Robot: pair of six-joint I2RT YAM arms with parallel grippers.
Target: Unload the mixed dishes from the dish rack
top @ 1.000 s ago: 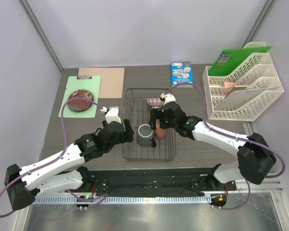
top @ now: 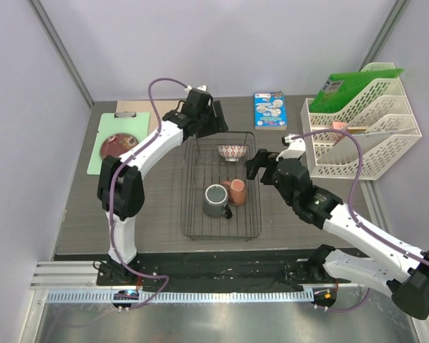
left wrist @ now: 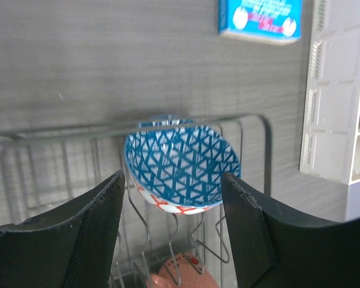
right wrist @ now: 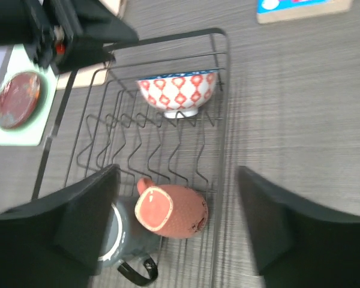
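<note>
The wire dish rack (top: 189, 214) stands mid-table. A bowl (top: 232, 152), blue inside with a red-and-white patterned outside, leans tilted near its far end. A grey mug (top: 214, 202) and a pinkish-brown mug (top: 237, 191) lie side by side lower in the rack. My left gripper (top: 220, 118) is open at the rack's far left corner; the left wrist view shows the bowl (left wrist: 180, 162) beyond its parted fingers, apart from them. At the rack's right edge hovers my right gripper (top: 256, 163), fingers apart with nothing between; the brown mug (right wrist: 174, 210) shows beyond them in its wrist view.
A brown plate (top: 119, 145) rests on a green board (top: 94, 161) at left, near a tan board (top: 170, 107). Behind the rack lies a blue box (top: 270, 111). A white slotted holder (top: 343, 170) stands at right. Table right of the rack is clear.
My left gripper has swung from the rack's left side up to its far end. My right gripper has moved right, away from above the mugs. The dishes stay where they were.
</note>
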